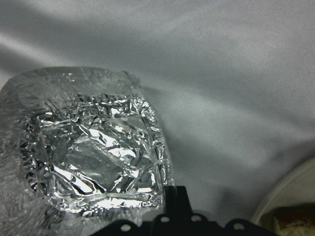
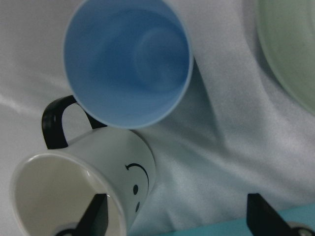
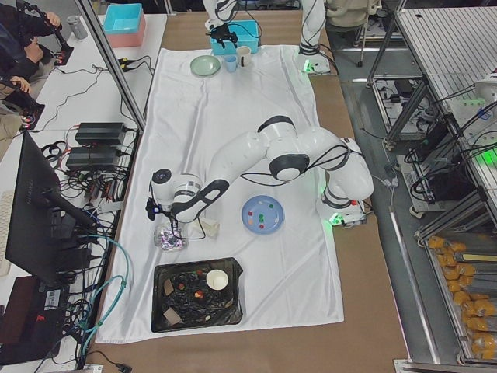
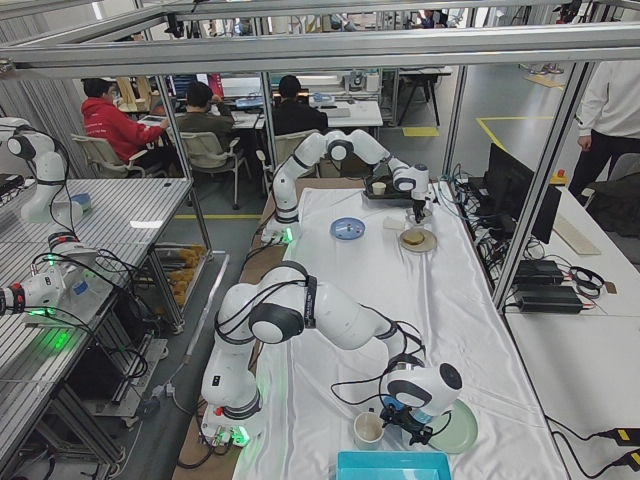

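My left gripper holds a crinkled foil piece with clear wrap; in the left wrist view its dark tips are closed on the piece's edge. A plate with a piece of food lies beside it. My right gripper is open over a white smiley mug with black handle, beside a blue cup, a green plate and a turquoise bin.
A blue plate with small pieces and a black tray with a white bowl share the cloth. The middle of the cloth is clear.
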